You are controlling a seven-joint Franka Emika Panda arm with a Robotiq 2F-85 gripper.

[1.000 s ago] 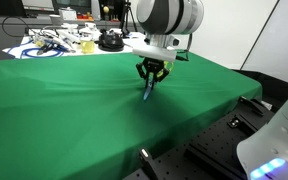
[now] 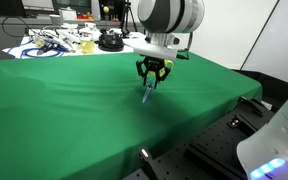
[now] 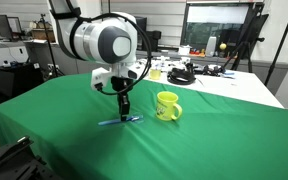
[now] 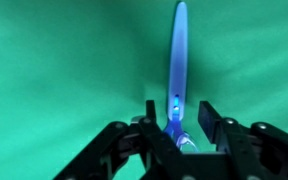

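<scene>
A slim blue tool, scissors-like with a pivot and a pale loop, lies on the green tabletop. Its long blade (image 4: 178,50) points away from my gripper in the wrist view. My fingers stand apart on either side of the tool near its pivot, with green showing between them and it. In exterior view 2 the tool (image 3: 111,122) lies flat just below the gripper (image 3: 123,112). Exterior view 1 shows it as a thin blue strip (image 2: 147,95) under the fingers. The loop end is partly hidden by the gripper in the wrist view.
A yellow mug (image 3: 168,107) stands beside the gripper in exterior view 2. Cables and other items lie at the table's far edge, including a black device (image 3: 181,73). The green tabletop (image 2: 54,110) is clear on the left in exterior view 1.
In exterior view 1 the fingers were closer together and lower; now they are wider apart and slightly higher. The tool lies in about the same place.
</scene>
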